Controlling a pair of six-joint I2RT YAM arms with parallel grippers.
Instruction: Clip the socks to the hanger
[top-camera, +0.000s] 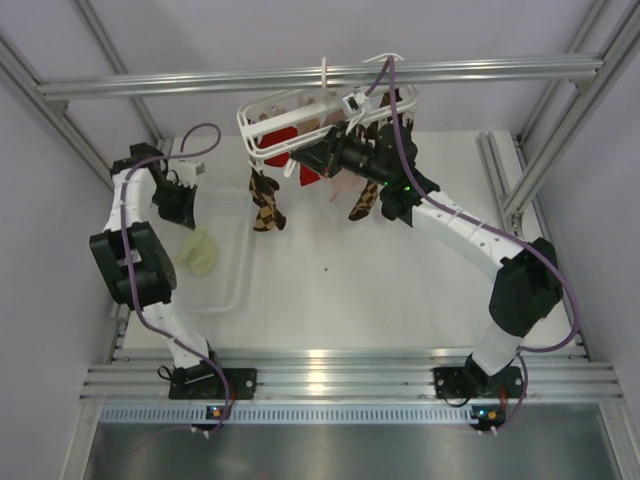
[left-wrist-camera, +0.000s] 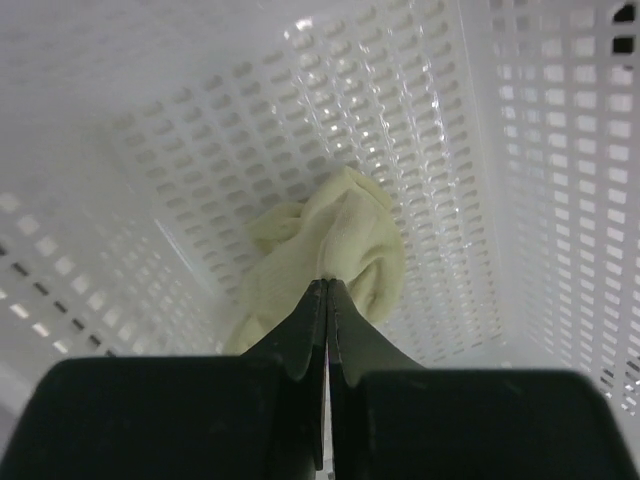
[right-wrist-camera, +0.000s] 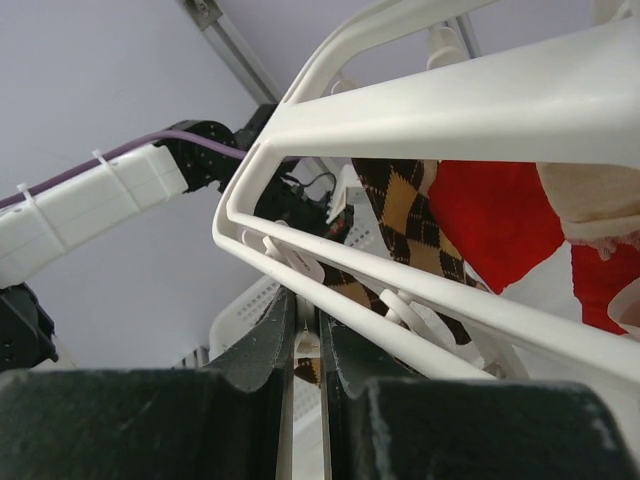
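Observation:
In the left wrist view a pale yellow sock (left-wrist-camera: 345, 235) is bunched in the white basket, and a raised fold of it reaches the tips of my left gripper. Those fingers are shut on nothing. From the top, the left gripper (top-camera: 191, 224) is at the sock's (top-camera: 199, 253) upper end. My right gripper is shut on a small pale clip (right-wrist-camera: 307, 345) under the near corner of the white hanger (right-wrist-camera: 350, 280). Patterned socks (right-wrist-camera: 405, 215) and red socks (right-wrist-camera: 495, 215) hang from the hanger.
The perforated white basket (top-camera: 240, 285) surrounds the yellow sock, its walls close to the left gripper. A metal rail (top-camera: 200, 86) carries the hanger. The white table (top-camera: 340, 300) is bare below the hanging socks.

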